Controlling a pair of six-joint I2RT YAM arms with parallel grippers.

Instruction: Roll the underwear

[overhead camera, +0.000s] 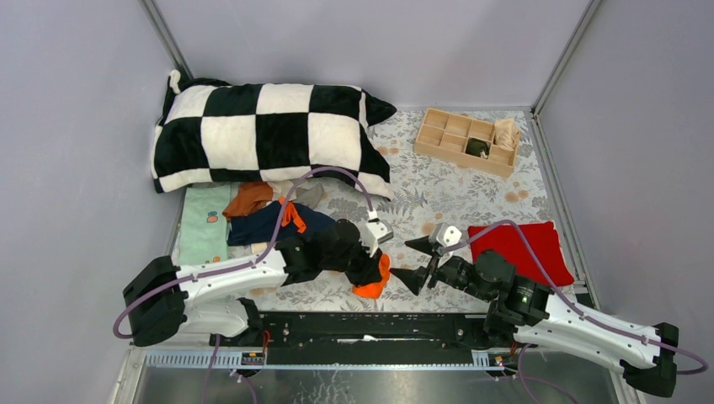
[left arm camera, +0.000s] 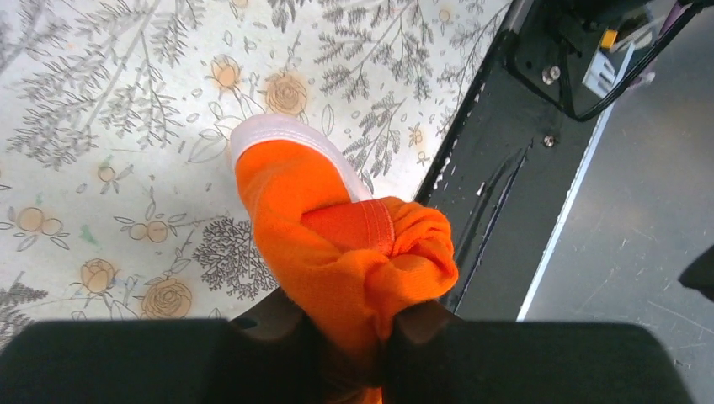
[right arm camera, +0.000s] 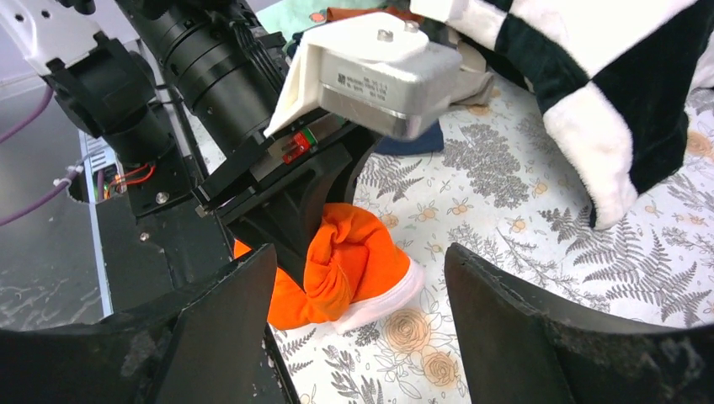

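Note:
Bright orange underwear with a pale waistband (left arm camera: pixel 337 219) is bunched near the table's front edge. My left gripper is on it, with a fold of orange cloth between its dark fingers. In the right wrist view the cloth (right arm camera: pixel 370 269) lies crumpled under that gripper, waistband toward the camera. My right gripper (overhead camera: pixel 402 261) stands just right of the underwear, fingers apart, with nothing between them.
A checkered pillow (overhead camera: pixel 282 135) fills the back left, with folded clothes (overhead camera: pixel 202 223) below it. A wooden divided box (overhead camera: pixel 438 147) stands at back right, a red cloth (overhead camera: pixel 522 252) at right. The centre is fairly clear.

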